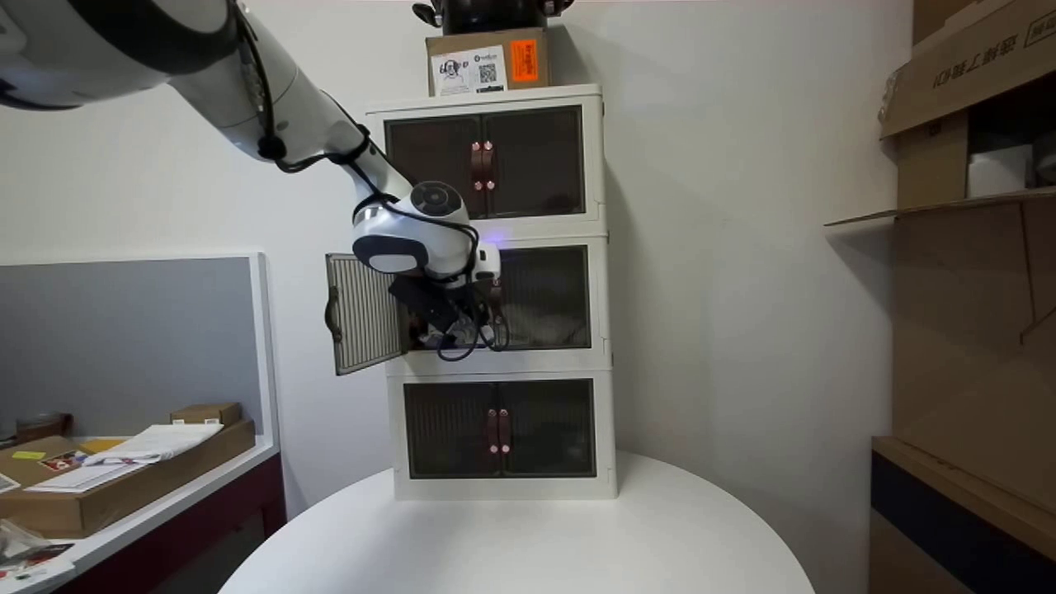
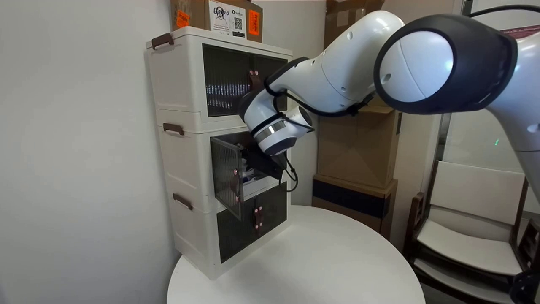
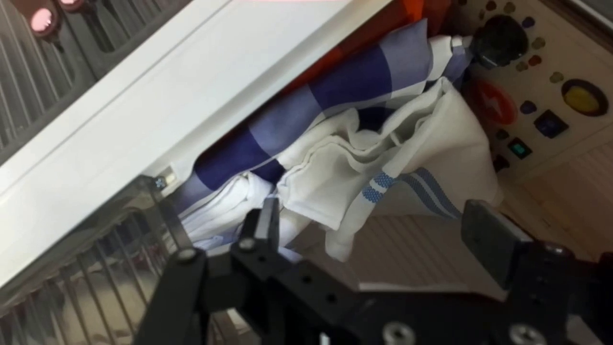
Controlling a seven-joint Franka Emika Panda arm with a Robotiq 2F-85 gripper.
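My gripper is open, its two fingers far apart, at the middle compartment of the white cabinet (image 1: 601, 297). Inside, in the wrist view, a crumpled white cloth with blue stripes (image 3: 459, 155) lies ahead of the fingertips, with nothing visibly pinched. Alongside it runs a blue and white checked cloth (image 3: 345, 86). The compartment's left ribbed door (image 1: 368, 312) is swung outward, while its right door (image 1: 544, 297) is shut. Both exterior views show the arm's wrist covering most of the opening, and the fingertips cannot be made out there.
A printed panel with coloured shapes (image 3: 534, 103) stands beside the cloths. The white cabinet frame (image 3: 143, 109) borders the opening. The cabinet's upper doors (image 1: 535, 158) and lower doors (image 1: 549, 431) are shut. The round white table (image 1: 515, 554) is bare in front.
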